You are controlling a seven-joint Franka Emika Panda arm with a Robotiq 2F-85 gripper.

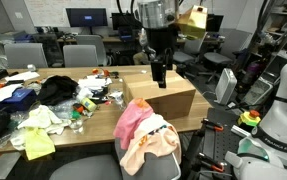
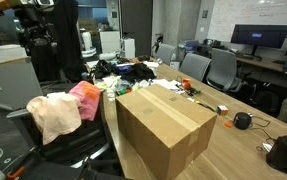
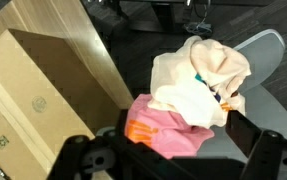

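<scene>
A pink cloth (image 1: 134,122) and a pale peach cloth (image 1: 151,146) are draped over a grey chair by the table. In the wrist view the peach cloth (image 3: 188,85) lies above the pink cloth (image 3: 165,132), partly covering it. My gripper (image 1: 159,80) hangs in the air above the cloths, apart from them. From the wrist, the gripper shows wide-spread fingers with the pink cloth visible beyond the gap. Nothing is held between them.
A large cardboard box (image 2: 165,125) stands on the table right beside the cloths. Dark clothes (image 1: 55,90), a yellow cloth (image 1: 38,142) and bottles clutter the table's left part. A black pot (image 2: 285,155) sits at the table's near right edge in the second exterior view.
</scene>
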